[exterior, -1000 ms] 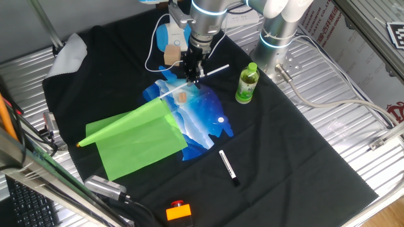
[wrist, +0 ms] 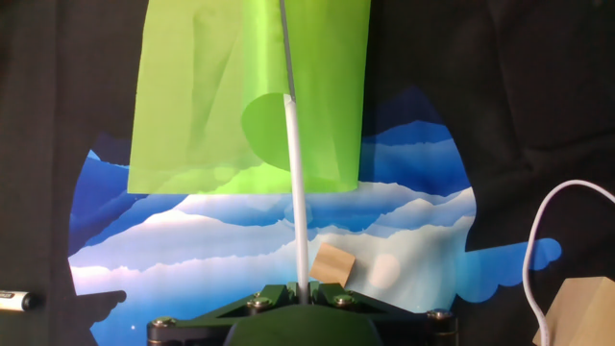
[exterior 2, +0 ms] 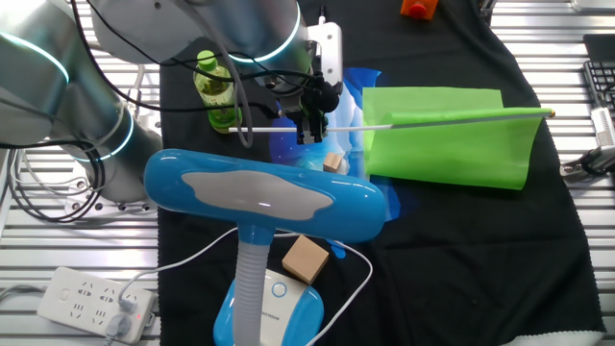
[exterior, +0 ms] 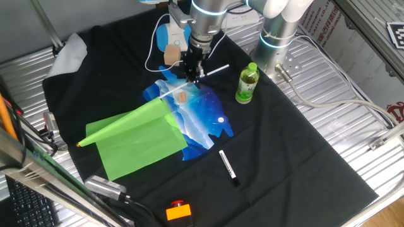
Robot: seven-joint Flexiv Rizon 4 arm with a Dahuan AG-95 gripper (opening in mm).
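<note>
A green flag is spread over the black cloth, its far part lying on a blue-and-white cloud-patterned sheet. Its thin white pole runs along one edge and on into my gripper. In the wrist view the fingers are closed around the pole, which comes straight out from between them. Exterior view 2 shows the pole's white end sticking out past the gripper's other side, near the green bottle. The fingertips sit low over the patterned sheet; whether the pole touches it there is hard to tell.
A green-capped bottle stands close to the pole's end. A small wooden block rests on the sheet beside the pole. A marker, a blue-and-white lamp and another wooden block are around. The cloth's right front is bare.
</note>
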